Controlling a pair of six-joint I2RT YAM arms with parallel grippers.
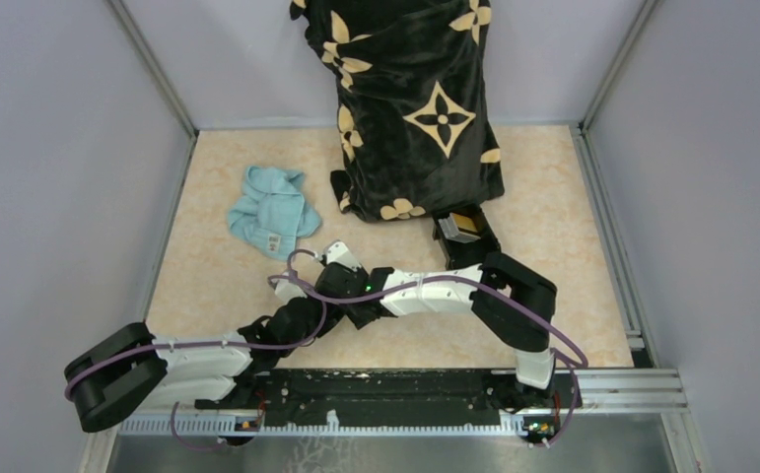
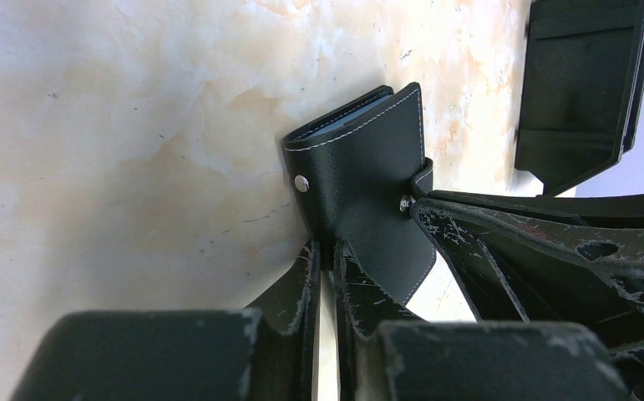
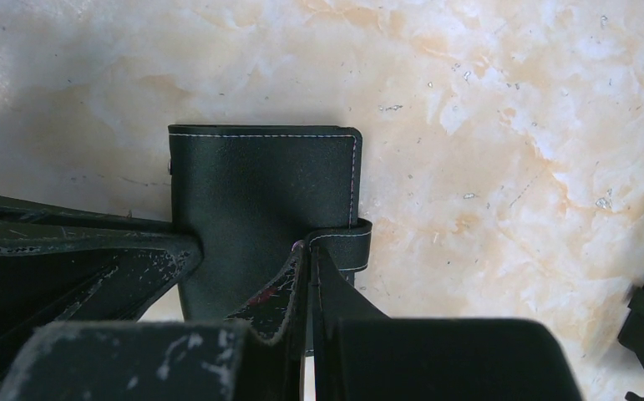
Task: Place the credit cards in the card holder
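The black card holder lies closed on the table with its strap over the right edge. A bluish-grey edge, perhaps a card or sleeve, shows inside it. At the holder's spine is my left gripper, its tips a narrow gap apart; whether they pinch the spine is unclear. Beside the strap's snap, over the cover, my right gripper is shut with nothing visible between its fingers. From above, both grippers hide the holder. Silver and golden cards sit in the black box.
A light blue cloth lies at the back left. The black patterned blanket covers the back centre, close to the box. Both grippers are close together, with little room between them. The table's right side is bare.
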